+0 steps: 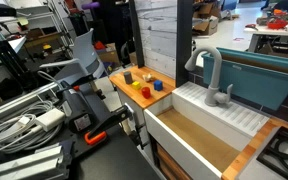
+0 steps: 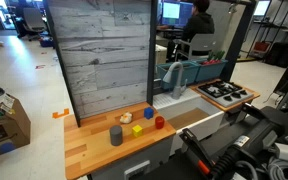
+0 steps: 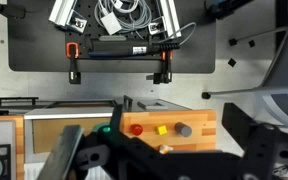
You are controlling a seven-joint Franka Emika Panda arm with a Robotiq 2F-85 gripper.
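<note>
On the wooden counter (image 1: 167, 77) stand a blue block (image 1: 158, 85), a red piece (image 1: 146, 92), a yellow block (image 1: 136, 86) and a grey cylinder (image 1: 127, 77). A small pale yellow item (image 2: 126, 118) lies behind them. An open drawer (image 1: 196, 137) with a bare wooden bottom juts out beside them, apparently empty. From above, the red piece (image 3: 136, 129), yellow block (image 3: 161, 129) and grey cylinder (image 3: 183, 129) line up near the counter's front. My gripper spreads its dark fingers wide along the lower edge of the wrist view, high above the counter; nothing shows gripped.
A grey faucet (image 1: 216, 75) and a white drying surface sit right of the blocks, before a blue sink wall (image 1: 254, 80). A stove (image 1: 282, 152) is farther right. Behind the counter rises a grey plank wall (image 2: 109, 70). Black-and-red clamps (image 1: 96, 137) and cables edge the robot's table.
</note>
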